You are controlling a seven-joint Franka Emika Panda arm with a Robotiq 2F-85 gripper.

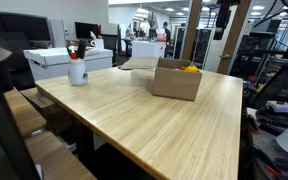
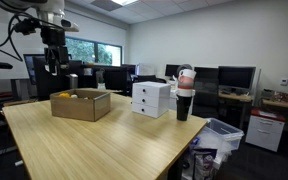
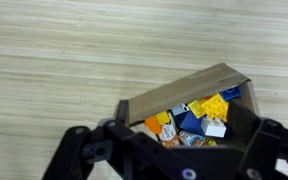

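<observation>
An open cardboard box stands on the wooden table, with something yellow-orange showing at its top. Looking down in the wrist view, I see the box's near flap and several small pieces inside: a yellow block, a blue block, a white block and an orange piece. My gripper is open above the box, its two dark fingers spread apart and nothing seen held between them. The second exterior view has the arm raised over the box.
Bare wood covers most of the table. A white canister with dark tops stands near the far edge, in front of a white drawer unit. A flat tan sheet lies behind the box.
</observation>
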